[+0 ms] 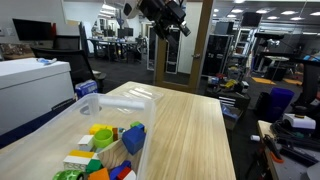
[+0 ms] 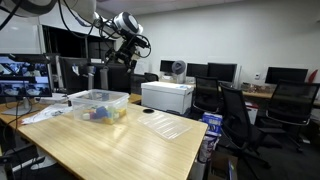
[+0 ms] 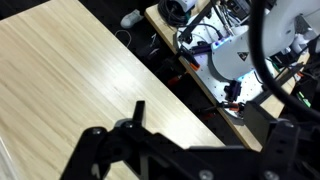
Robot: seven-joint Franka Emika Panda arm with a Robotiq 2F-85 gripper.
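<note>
In the wrist view my gripper is open, its dark fingers standing wide apart over bare wood with nothing between them. The second exterior view has the gripper (image 2: 133, 58) high above the table, near the clear plastic bin (image 2: 98, 98). That bin (image 1: 148, 120) fills the near left of the first exterior view. Inside it lie a green cup-like piece (image 1: 98, 130), a blue block (image 1: 133, 138), an orange block (image 1: 99, 174) and several other coloured pieces. In the first exterior view the fingertips are hard to make out against the dark background.
The wooden table (image 1: 195, 130) is bare to the right of the bin. A pale flat sheet or tray (image 2: 165, 124) lies at its far side. In the wrist view, cables and a white device (image 3: 235, 62) are beyond the table's edge.
</note>
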